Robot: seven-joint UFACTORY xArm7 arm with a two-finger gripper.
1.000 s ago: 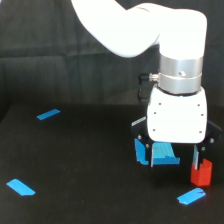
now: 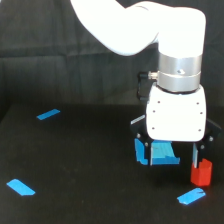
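My gripper (image 2: 171, 154) points down at the right of the camera view, its fingers set wide apart, so it is open. Between and behind the fingers shows a bright blue object (image 2: 163, 153). The left finger crosses in front of part of it; whether they touch I cannot tell. Beside the right finger, slightly lower in the picture, a red block (image 2: 201, 174) rests on the dark surface. The white hand hides what lies directly behind it.
A flat blue piece (image 2: 191, 196) lies just below the red block. Other blue pieces lie at the lower left (image 2: 20, 187) and farther back on the left (image 2: 48, 114). The dark surface (image 2: 85, 160) is clear across the middle left.
The hand has risen very slightly and shifted a touch to the left. The red block and the blue pieces look unmoved.
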